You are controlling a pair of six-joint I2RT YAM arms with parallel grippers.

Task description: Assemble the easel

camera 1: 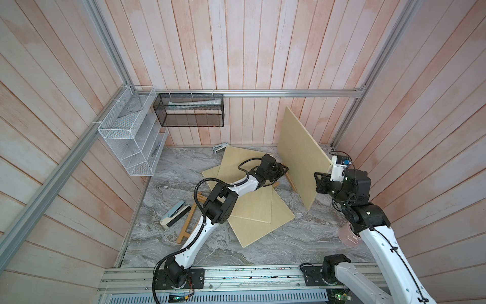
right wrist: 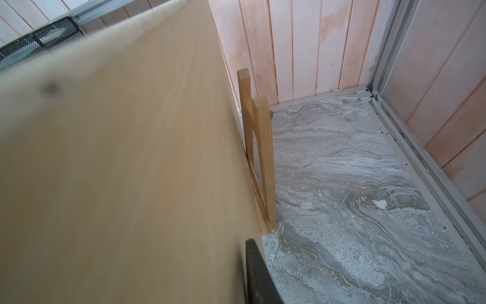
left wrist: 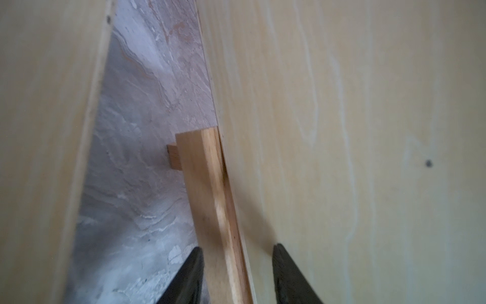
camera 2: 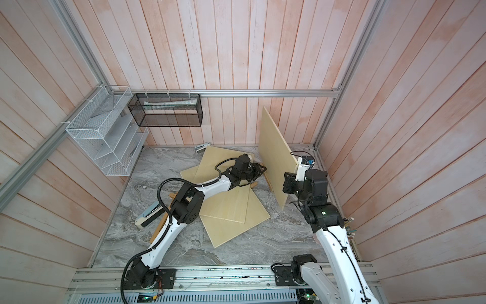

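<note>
A large plywood panel (camera 1: 298, 152) stands upright on the right, with my right gripper (camera 1: 324, 182) shut on its near top part; in the right wrist view a dark finger shows at its face. A wooden frame (right wrist: 263, 152) stands upright beside that panel's bottom. My left gripper is part open over a wooden batten (left wrist: 207, 192) that runs along the panel's foot, its fingers either side of the batten's edge. Flat panels (camera 1: 253, 228) lie beneath the left arm.
More wooden pieces (camera 1: 187, 223) and a stapler-like tool (camera 1: 174, 215) lie at left. A small tool (camera 1: 220, 147) lies at the back. Wire shelves (camera 1: 131, 147) and a black basket (camera 1: 188, 114) hang on the walls. A pink container (camera 1: 349, 238) is at front right.
</note>
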